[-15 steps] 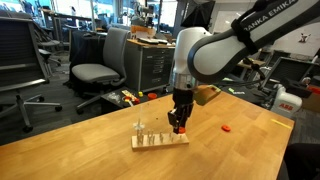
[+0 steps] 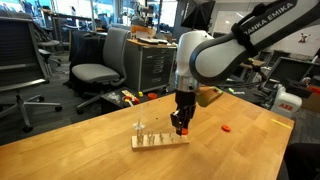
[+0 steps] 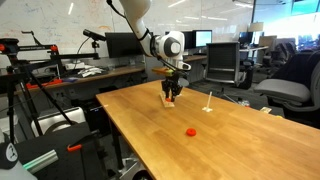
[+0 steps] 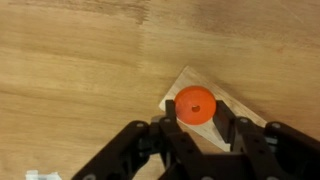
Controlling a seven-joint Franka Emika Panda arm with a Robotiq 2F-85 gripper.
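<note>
A round red-orange piece (image 4: 195, 105) sits between the fingers of my gripper, which is shut on it. Below it in the wrist view lies a pale wooden board (image 4: 232, 108), partly covered by the piece and the fingers. Exterior view 1 has the gripper (image 2: 183, 123) at the right end of this board (image 2: 150, 143), which carries a row of small upright pegs. Whether the held piece touches the board or a peg cannot be made out. A second red round piece (image 2: 226, 128) lies loose on the table; exterior view 2 shows this loose piece (image 3: 191, 132) nearer the camera.
A thin white upright item (image 3: 209, 101) stands on the table in exterior view 2. Small dark and red items (image 2: 130, 97) lie behind the board near the table's far edge. Much of the wooden table (image 3: 235, 150) is bare.
The gripper and the red piece have shifted very slightly right and down in exterior view 1. The board and the loose red piece stay where they were.
</note>
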